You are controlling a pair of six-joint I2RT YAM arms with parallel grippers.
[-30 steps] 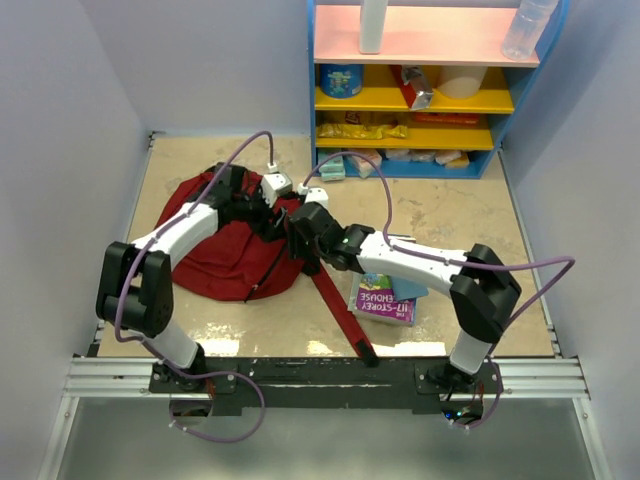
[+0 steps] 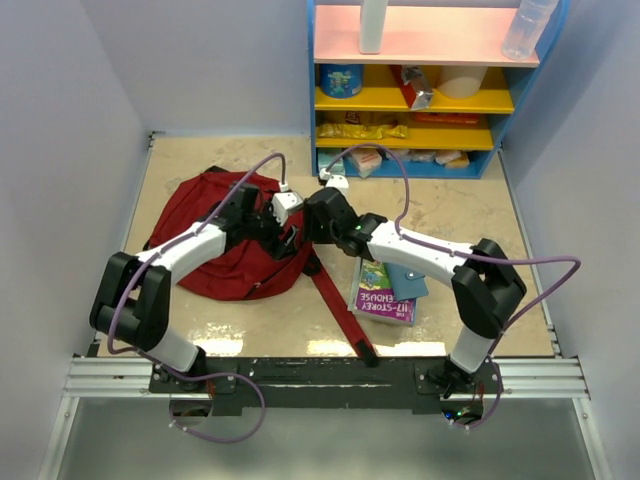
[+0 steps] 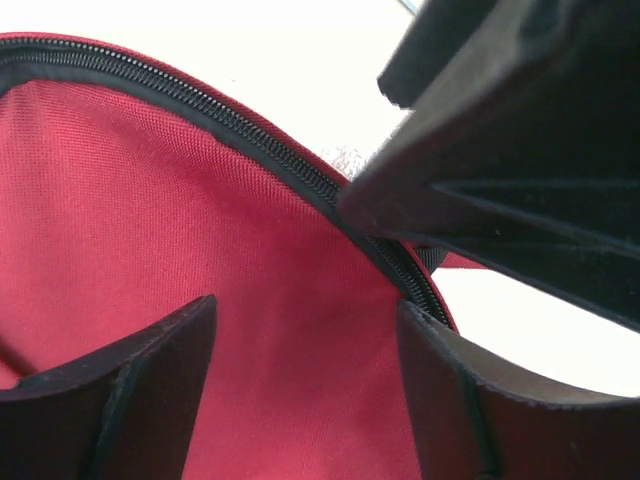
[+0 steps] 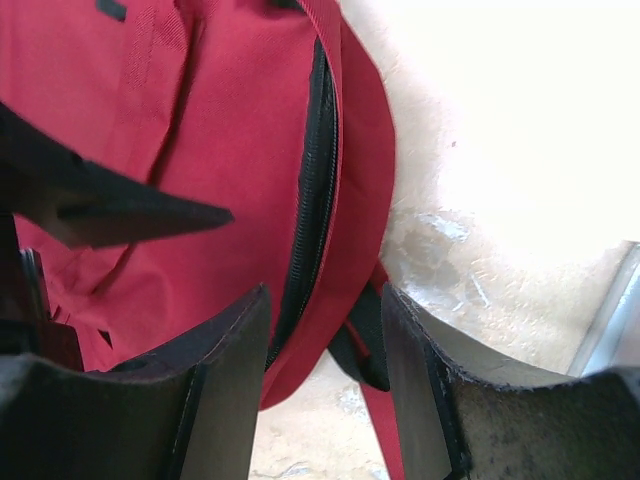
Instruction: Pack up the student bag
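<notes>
The red bag (image 2: 215, 260) lies flat on the left half of the table, its red strap trailing to the front. Across the left wrist view runs its black zipper (image 3: 215, 112). My left gripper is open over the red cloth, its fingers apart on either side of the fabric. At the bag's right edge, my right gripper has its fingers parted, with the zippered red edge beyond them; whether they touch it I cannot tell. Right of the bag lie a colourful book (image 2: 385, 302) and a blue booklet (image 2: 407, 282).
A blue-framed shelf (image 2: 415, 103) with several packed items stands at the back. The red strap (image 2: 345, 312) stretches toward the table's front edge. Both grippers are close together. Bare table (image 2: 490, 225) spans the right side.
My right gripper has shifted right and slightly back. The left gripper has moved a little right and forward. The bag's right edge has changed shape between the grippers.
</notes>
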